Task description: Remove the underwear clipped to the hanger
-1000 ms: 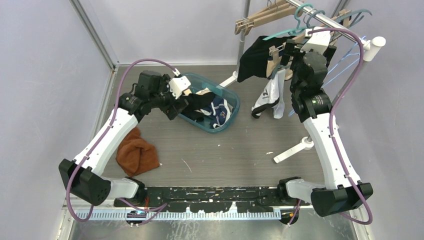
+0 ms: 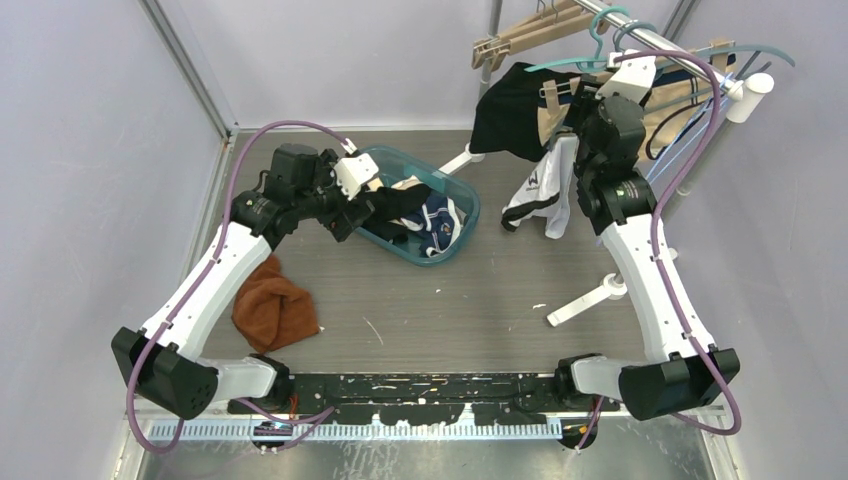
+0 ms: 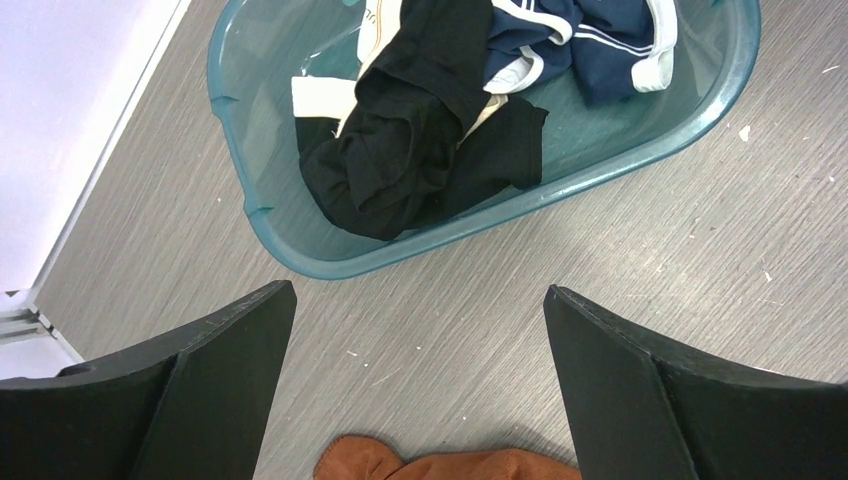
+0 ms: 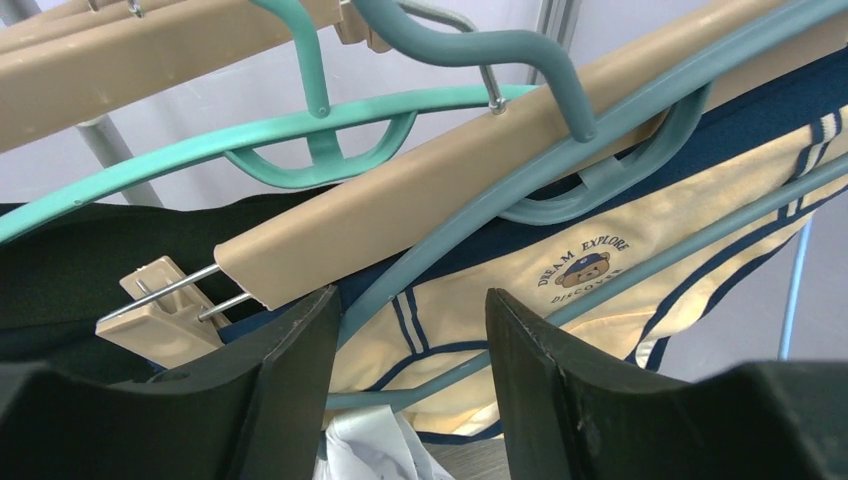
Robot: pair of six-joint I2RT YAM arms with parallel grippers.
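A cream pair of underwear with navy trim and a bear print hangs from a wooden clip hanger, seen in the right wrist view. One clip of that hanger shows at the left, beside my left-hand finger. My right gripper is at this hanger with its fingers apart. A grey-blue plastic hanger slants between the fingers, in front of the cloth; neither finger visibly clamps anything. Over the basket's near side, my left gripper is open and empty.
Clothes lie in the teal basket on the floor. Brown cloth lies left of centre. A white garment and a black one hang by the rack rail. The floor's middle is clear.
My right gripper has shifted a little left among the hangers. The hangers near it have swung, the grey-blue one's end going right, and more cream cloth shows. The left arm barely moved.
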